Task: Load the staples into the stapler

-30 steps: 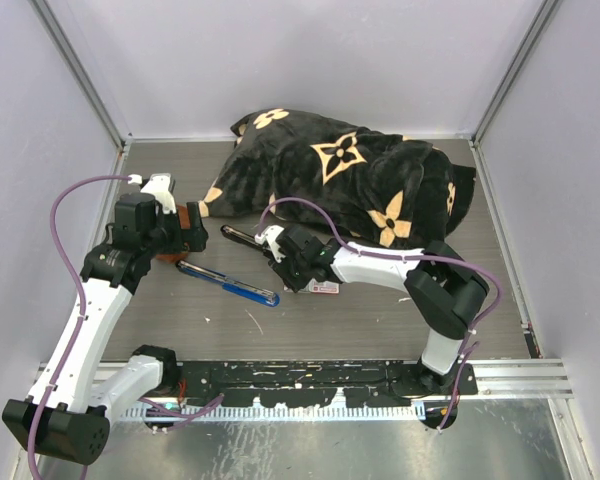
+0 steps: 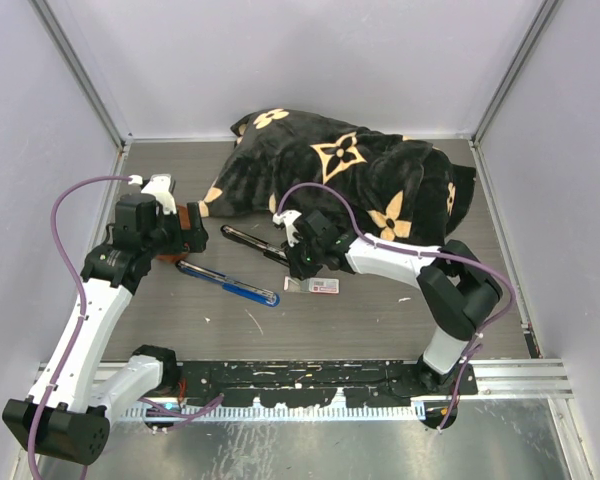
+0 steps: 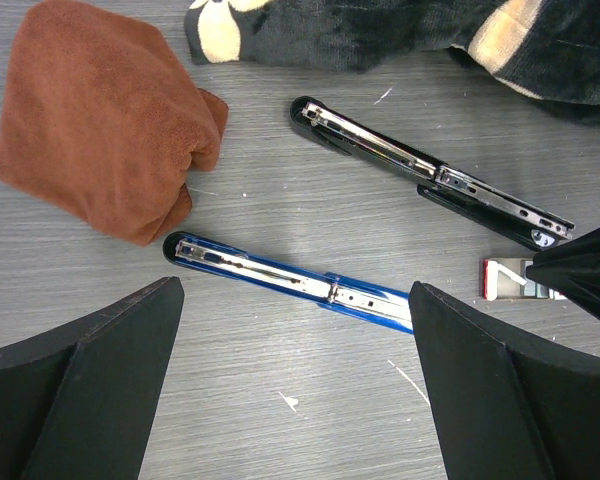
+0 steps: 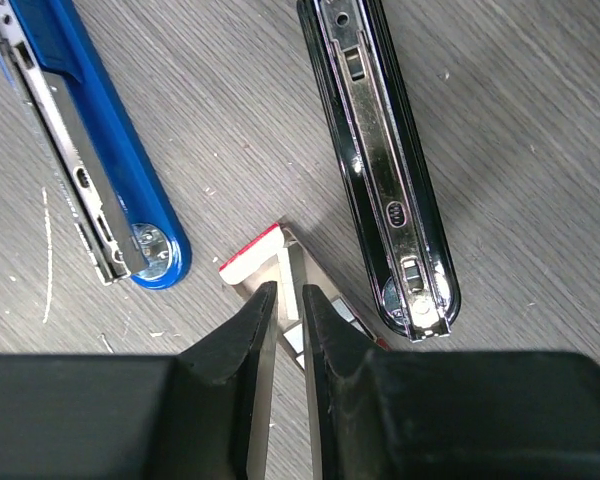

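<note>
The blue stapler (image 2: 242, 289) lies opened on the table, its metal channel (image 3: 250, 268) showing no clear sign of staples. Behind it rests the black stapler (image 2: 242, 238), also opened out. A small staple box (image 2: 323, 286) is to the right, with a pale staple strip (image 3: 510, 272) near its left end. Directly over that box hangs my right gripper, its fingers a narrow gap apart, the strip visible beyond the gap and not clearly held. High at the left, my left gripper stands wide open with nothing in it.
A brown cloth (image 3: 110, 115) lies at the left, partly under the left arm in the top view. A dark patterned blanket (image 2: 350, 175) fills the back of the table (image 2: 380, 325). Bare tabletop runs along the front.
My right gripper has shifted slightly right and back over the staple box, uncovering more of it. The left arm and both staplers have not moved.
</note>
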